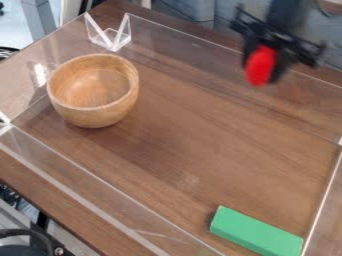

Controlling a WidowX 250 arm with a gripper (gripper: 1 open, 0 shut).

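Note:
My gripper [266, 60], blurred by motion, hangs over the back right of the table, shut on a red object [262, 66]. The red object is raised above the wooden surface. A wooden bowl [94, 105] sits at the left of the table, well apart from the gripper. A green block [254, 234] lies at the front right.
The wooden table [187, 150] is clear in the middle. Clear plastic walls border it, with an angular clear piece [110, 36] at the back left. A grey wall stands behind.

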